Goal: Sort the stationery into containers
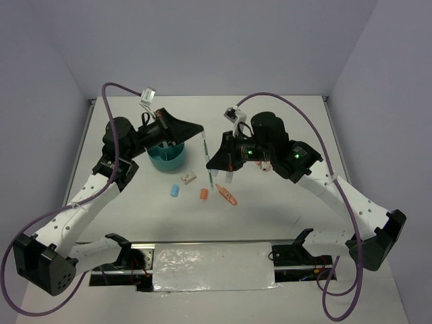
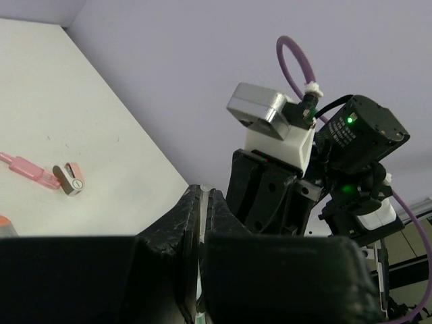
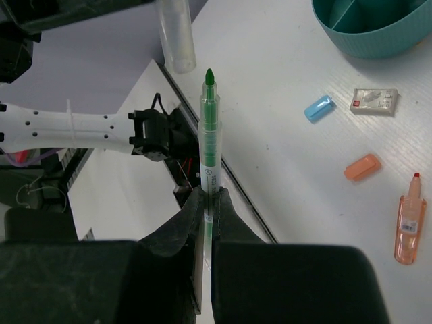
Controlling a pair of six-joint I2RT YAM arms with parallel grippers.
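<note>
A green marker [image 3: 210, 165] stands upright in my right gripper [image 1: 210, 164], which is shut on its barrel; its green tip is bare in the right wrist view. Just above it, a translucent cap [image 3: 175, 37] is held by my left gripper [image 1: 201, 129], shut on it and apart from the tip. Below lie a blue eraser [image 1: 174, 191], a white eraser [image 1: 188, 177], an orange cap-like piece [image 1: 204, 194] and an orange highlighter [image 1: 227, 195]. A teal divided container [image 3: 368, 40] sits behind, partly under the left arm.
In the left wrist view, a pink marker [image 2: 30, 170] and a sharpener [image 2: 69, 181] lie on the white table [image 2: 81, 121]. The front and right of the table are mostly clear. Grey walls surround it.
</note>
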